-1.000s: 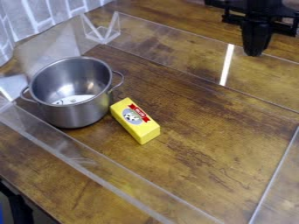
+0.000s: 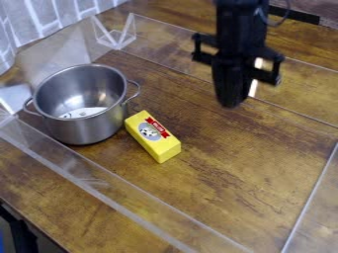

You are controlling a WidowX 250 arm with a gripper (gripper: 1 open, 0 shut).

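The black gripper (image 2: 232, 91) hangs in the upper middle of the view, blurred, its narrow tip pointing down with nothing visible in it; it looks shut. Below and left of it lies a yellow box (image 2: 153, 140) with a red band and a cartoon face on the wooden table (image 2: 238, 188). A steel pot (image 2: 113, 124) with two side handles stands left of the box, with a small light item in its bottom that is too small to identify.
Clear plastic barriers (image 2: 79, 170) edge the work area at the front left, back and right. The middle and right of the table are free.
The gripper has come from the top right toward the middle, moving left and lower in the view. The pot and yellow box have stayed where they were.
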